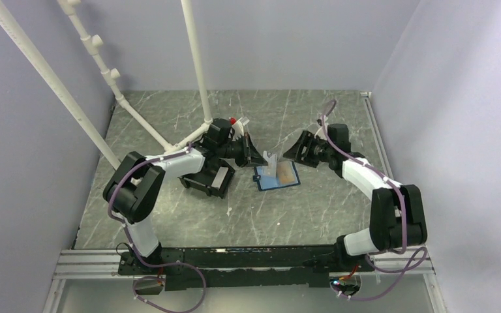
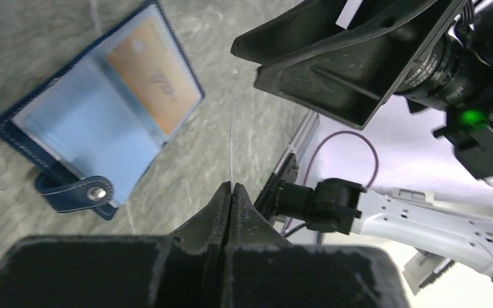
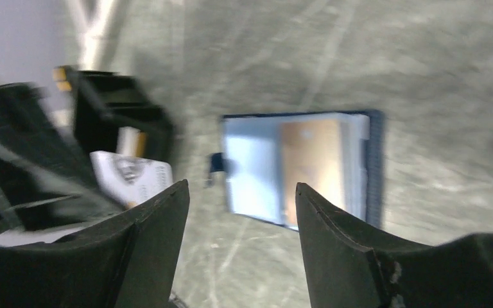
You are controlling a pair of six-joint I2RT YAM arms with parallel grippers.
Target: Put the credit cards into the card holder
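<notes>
A thin white card [image 2: 232, 141] stands edge-on in the left wrist view, with my left gripper shut on its lower end. Its printed face [image 3: 138, 176] shows blurred at the left of the right wrist view. In the top view the card [image 1: 271, 164] hangs over the blue card holder [image 1: 287, 186]. The holder [image 3: 377, 167] lies opened flat, with light-blue inner sides, a tan pocket area and a snap strap [image 2: 77, 194]. My right gripper is open, with nothing between its fingers, to the right of the card and apart from it.
A black box [image 1: 199, 180] with pale cards [image 1: 220, 176] in it stands left of the holder, beneath the left arm. White pipes [image 1: 196, 59] rise behind that arm. The grey marble table [image 1: 267, 222] is clear in front of the holder.
</notes>
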